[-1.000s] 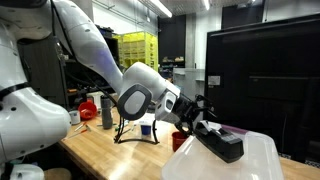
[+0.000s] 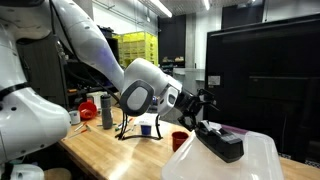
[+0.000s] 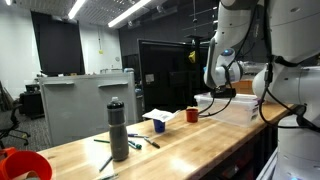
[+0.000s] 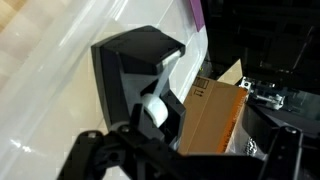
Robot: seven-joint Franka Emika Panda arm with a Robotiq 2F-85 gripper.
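A black box-like object [image 2: 222, 145] rests at the edge of a translucent white bin [image 2: 262, 160]. In the wrist view, the black object [image 4: 140, 85] has a recessed face with a rounded white part [image 4: 153, 108] inside. My gripper [image 2: 198, 107] hovers close by the object's upper end in exterior view 1. It stands open and nothing shows held in it. Whether a finger touches the object cannot be told. In exterior view 2, the bin [image 3: 238, 108] is at the table's far right, below the arm.
A red mug [image 2: 180, 139] stands just left of the bin. Further off on the wooden table are a blue cup [image 3: 159, 126], a dark bottle [image 3: 118, 132], several pens or tools, and a red bowl [image 3: 24, 165]. The table's middle front is bare.
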